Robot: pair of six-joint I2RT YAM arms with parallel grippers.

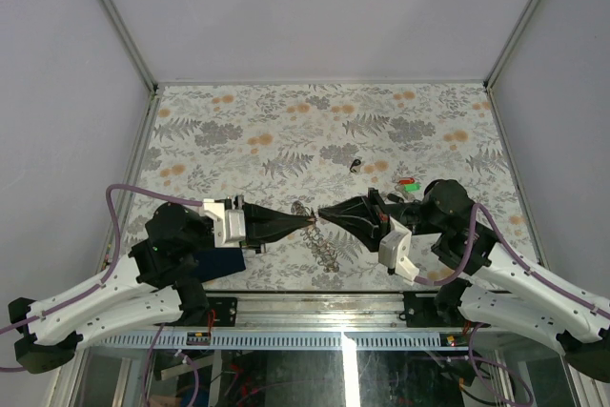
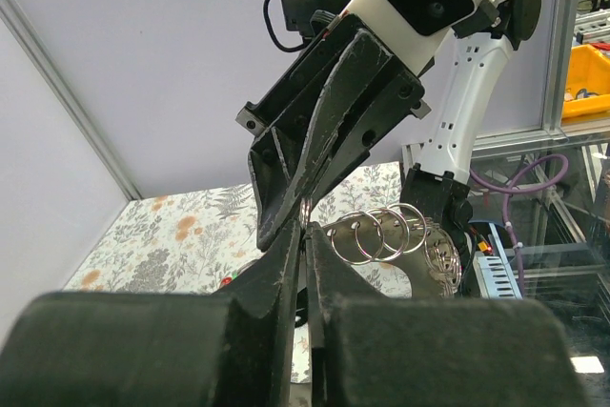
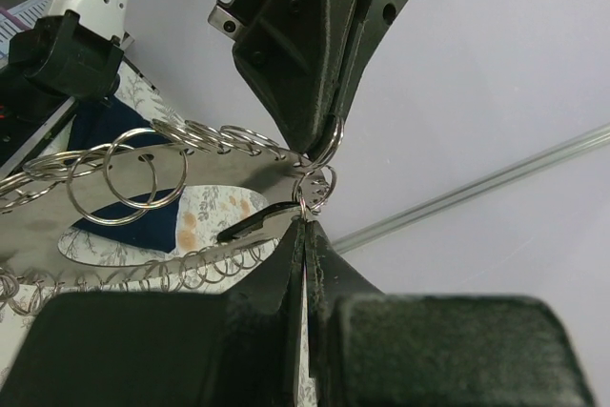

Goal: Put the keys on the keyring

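My left gripper (image 1: 313,221) and right gripper (image 1: 320,211) are shut, tips almost meeting near the middle of the top view. In the right wrist view, a thin metal ring (image 3: 332,143) comes out of the left gripper's fingertips. Smaller loops (image 3: 303,199) hang below it and reach the right gripper's tips (image 3: 303,223); whether they are gripped there I cannot tell. Behind those tips is a slim black piece (image 3: 255,222), perhaps a key head. The left wrist view shows a bit of metal (image 2: 305,211) where the tips meet.
A metal plate (image 3: 229,171) lined with many rings lies below the grippers, also seen in the top view as a ringed strip (image 1: 321,247). Farther back are a small dark item (image 1: 355,165) and red and green items (image 1: 410,184). The table's far half is mostly clear.
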